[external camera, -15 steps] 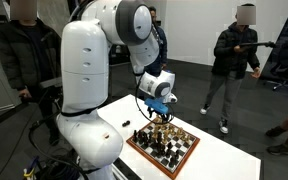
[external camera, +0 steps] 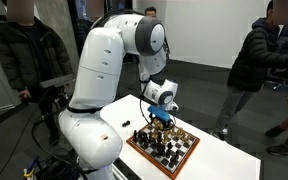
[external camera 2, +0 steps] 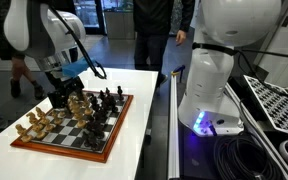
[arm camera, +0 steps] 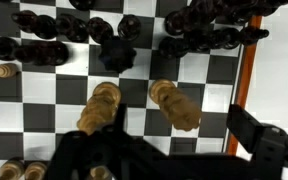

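A chessboard with a brown wooden rim [external camera 2: 110, 143] lies on the white table, crowded with light and dark pieces. My gripper is open above it, fingers pointing down. In the wrist view a light tan piece [arm camera: 176, 106] shows between the fingertips, with room on either side. Another tan piece [arm camera: 99, 108] stands left of it, by the left finger. A dark piece [arm camera: 118, 54] is further up the board. From exterior view 2 the gripper is low over the light pieces [external camera 2: 79, 105]; whether it touches any cannot be told there.
Dark pieces [arm camera: 44, 51] crowd the top of the wrist view. Several light pawns [arm camera: 11, 170] are at its lower left. The white table [external camera: 229, 160] is bare right of the board. People stand behind the table.
My gripper has come down closer to the board and shifted slightly right in exterior view 1. The person at the back right has walked further right.
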